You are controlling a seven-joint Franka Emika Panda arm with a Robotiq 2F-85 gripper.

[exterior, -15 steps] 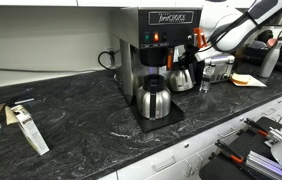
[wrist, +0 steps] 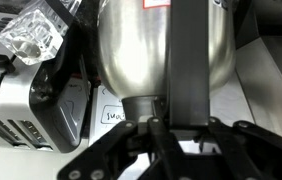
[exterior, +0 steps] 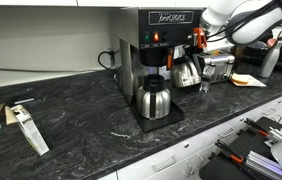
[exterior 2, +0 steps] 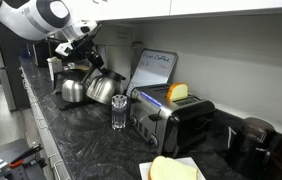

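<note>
My gripper [exterior 2: 92, 58] is shut on the black handle [wrist: 189, 62] of a steel carafe. This steel carafe [exterior 2: 105, 87] hangs tilted above the counter, and its body fills the middle of the wrist view [wrist: 131, 45]. Close beside and below it in exterior view 2 stands a clear glass [exterior 2: 119, 112], which also shows at upper left in the wrist view [wrist: 33, 34]. The carafe's inside and any contents are hidden.
A second steel carafe [exterior: 153, 100] stands under the coffee maker [exterior: 166, 20]. Near the glass are a toaster [exterior 2: 171, 121] with bread in it and a white sign [exterior 2: 153, 69]. Sliced bread [exterior 2: 171, 170] lies on paper. The counter's left stretch [exterior: 76, 110] is largely clear.
My arm has shifted to the right in exterior view 1, and the held carafe has moved slightly right and tipped further. The carafe under the coffee maker has stayed still.
</note>
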